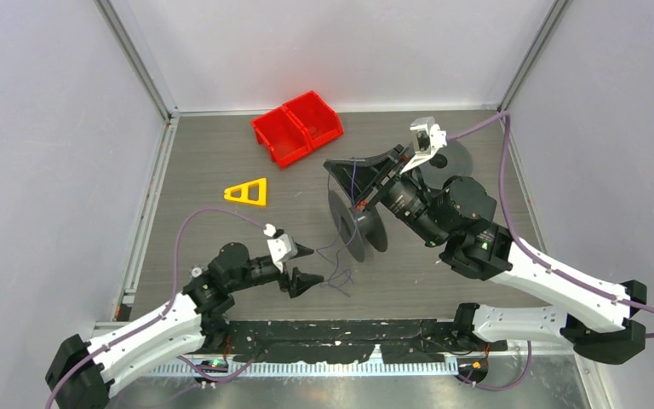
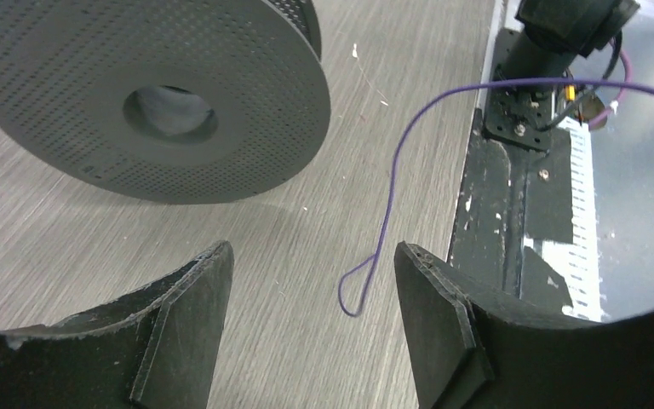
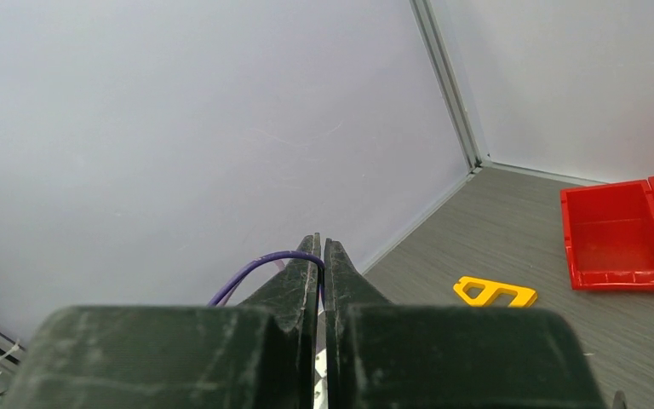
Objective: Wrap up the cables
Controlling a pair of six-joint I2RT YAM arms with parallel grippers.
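Observation:
A thin purple cable point(image 1: 337, 271) hangs from my right gripper point(image 1: 347, 181), which is raised over a dark spool point(image 1: 347, 234) and shut on the cable; in the right wrist view the cable point(image 3: 266, 259) arches out of the pinched fingertips. Its lower part lies in loose loops on the table beside the spool. My left gripper point(image 1: 305, 266) stands open, low at the spool's left; in the left wrist view the spool's perforated flange point(image 2: 247, 128) fills the upper left and the cable point(image 2: 389, 183) passes beyond the fingertips, with nothing between them.
A second grey spool point(image 1: 456, 162) lies at the back right, partly behind the right arm. Red bins point(image 1: 284, 136) stand at the back, with a yellow bracket point(image 1: 245, 192) left of centre. The left part of the table point(image 1: 187, 170) is mostly clear.

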